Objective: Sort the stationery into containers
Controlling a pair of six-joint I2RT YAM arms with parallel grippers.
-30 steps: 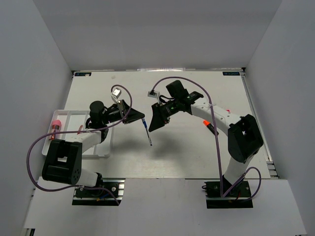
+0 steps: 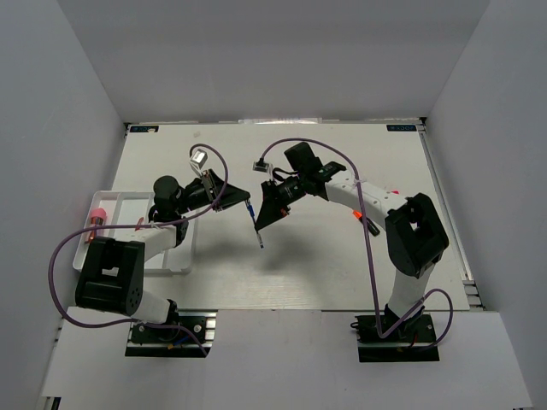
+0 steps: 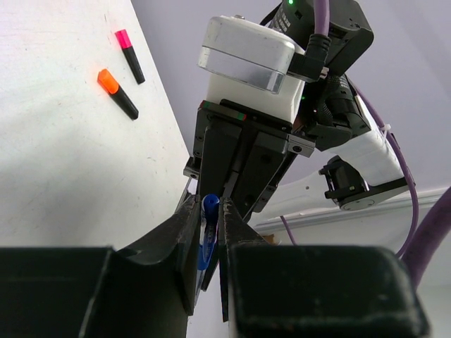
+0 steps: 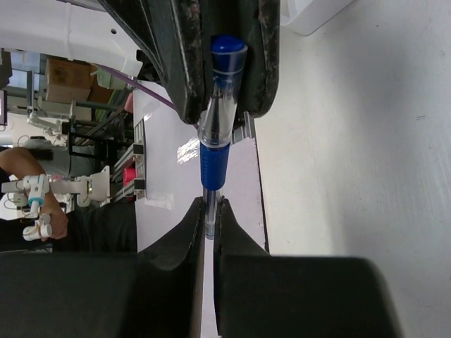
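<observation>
A clear pen with blue parts (image 2: 251, 212) hangs at a slant above the table's middle, spanning both grippers. My left gripper (image 2: 246, 198) is shut on its upper blue end, which also shows between the dark fingers in the right wrist view. Lower on the clear barrel, my right gripper is shut too. An orange-capped black marker (image 3: 118, 94) lies on the table to the right, near a pink-capped black marker (image 3: 130, 56); the right arm partly covers this area in the top view. At left stands the white divided tray (image 2: 130, 210).
A pink-ended item (image 2: 98, 217) lies in the tray's left compartment, and something red (image 2: 139, 223) shows farther right in it. The left arm hides part of the tray. Bare table (image 2: 222, 273) surrounds the area beneath the pen.
The right gripper has shifted slightly left and toward the front, and closed around the pen. The pen's lower tip has risen a little. My left arm has stayed nearly still.
</observation>
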